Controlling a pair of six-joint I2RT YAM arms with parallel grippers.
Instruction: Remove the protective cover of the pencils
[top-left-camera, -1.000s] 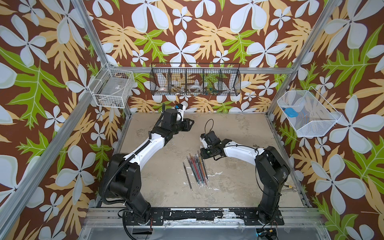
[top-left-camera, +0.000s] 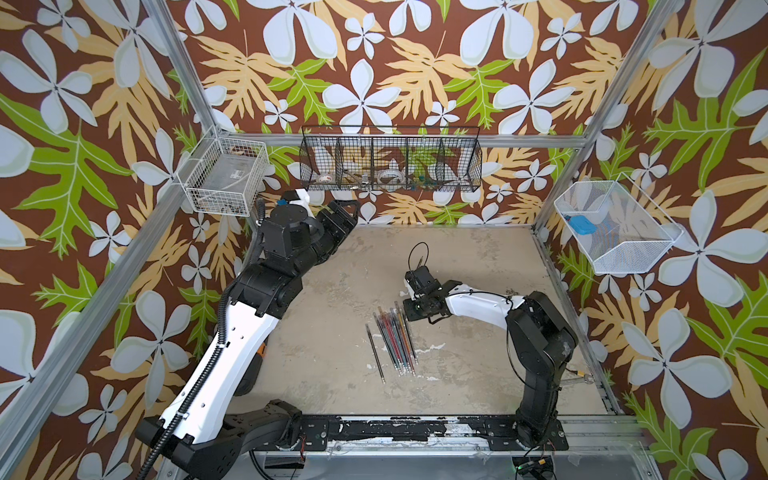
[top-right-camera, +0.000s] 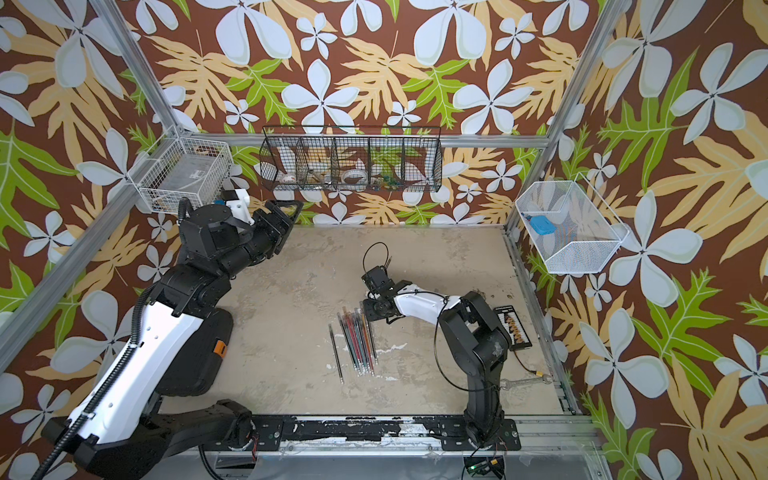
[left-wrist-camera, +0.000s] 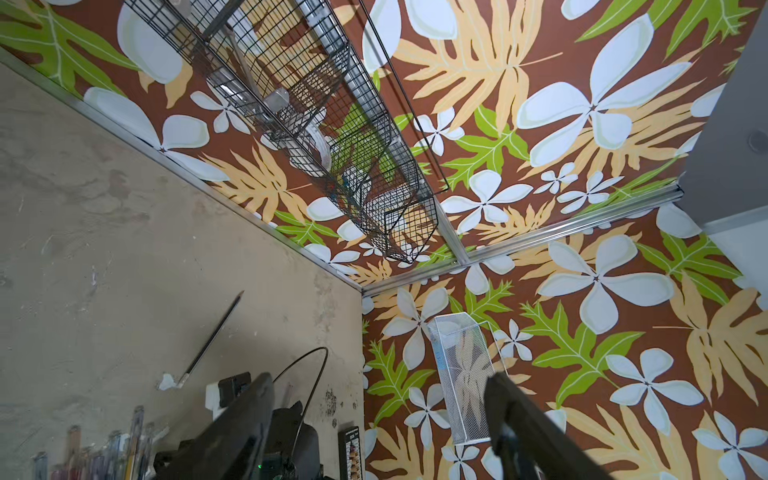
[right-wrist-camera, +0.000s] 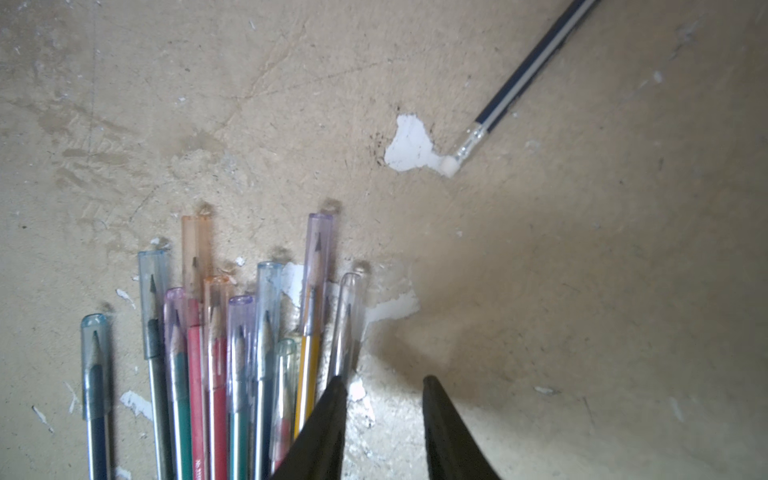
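Several pencils with clear, tinted covers lie side by side at table centre (right-wrist-camera: 216, 368), with one separate pencil (top-left-camera: 375, 352) left of them. A dark pencil (right-wrist-camera: 528, 68) lies apart beyond them in the right wrist view. My right gripper hovers low beside the bunch, open, with bare table between its fingers. My left gripper is raised high at the left, tilted toward the back wall and basket, its blurred fingers apart with nothing held between them.
Wire baskets hang at the back (top-left-camera: 389, 164), left (top-left-camera: 224, 176) and right (top-left-camera: 616, 252). A black case (top-right-camera: 192, 360) is at the left. A small black-framed item (top-right-camera: 512, 326) lies at the right edge. The table's back left is clear.
My left arm has risen and swung left and toward the front, lifting its gripper away from the table. The right arm has shifted very slightly.
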